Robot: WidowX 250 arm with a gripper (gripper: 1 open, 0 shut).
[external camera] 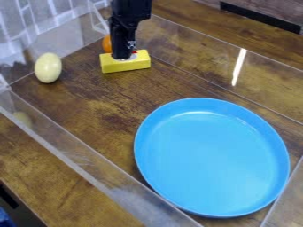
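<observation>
My dark gripper (123, 48) is at the top of the view, its tip just above a yellow block (126, 64) on the wooden floor. An orange round object (108, 44) is partly hidden behind the gripper. Whether the fingers are open or shut, or touching the block, is unclear.
A pale egg (48, 67) lies at the left near the clear wall. A large blue plate (211, 158) fills the lower right. The floor between the block and the plate is clear, as is the upper right.
</observation>
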